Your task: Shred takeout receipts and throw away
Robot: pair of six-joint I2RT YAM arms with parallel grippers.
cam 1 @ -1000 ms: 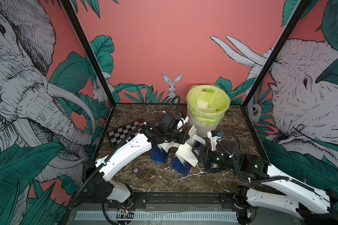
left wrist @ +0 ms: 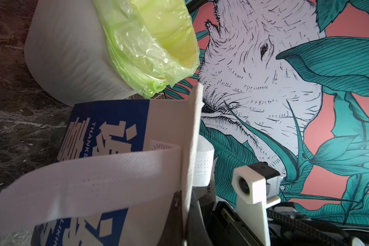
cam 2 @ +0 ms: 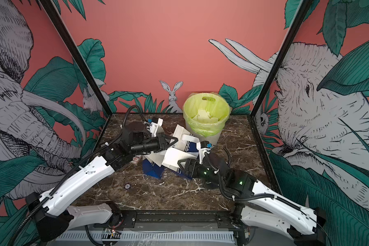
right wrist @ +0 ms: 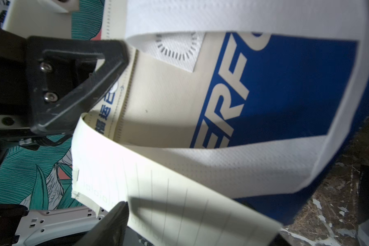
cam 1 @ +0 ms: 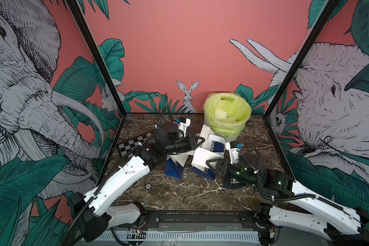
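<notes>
A white-and-blue paper takeout bag (right wrist: pixel 283 94) with white handles stands at the middle of the counter. My left gripper is shut on its thin upper edge, which runs up from between the fingers in the left wrist view. A cream lined receipt (right wrist: pixel 164 201) hangs on the bag's near side, with what looks like a staple at its edge. My right gripper is open, with one finger (right wrist: pixel 82 88) above and one below the receipt's edge. Behind the bag stands the bin (cam 1: pixel 227 109) with its yellow-green liner, pale paper pieces (cam 1: pixel 223 117) inside.
Another blue-and-white bag (cam 1: pixel 174 168) lies left of the held one. A dark item (cam 1: pixel 232 184) lies under the right gripper. A checkered board (cam 1: pixel 134 144) is at the left. The front strip of counter (cam 1: pixel 180 194) is mostly clear.
My left gripper has moved left and back, and the bag has turned with its top edge.
</notes>
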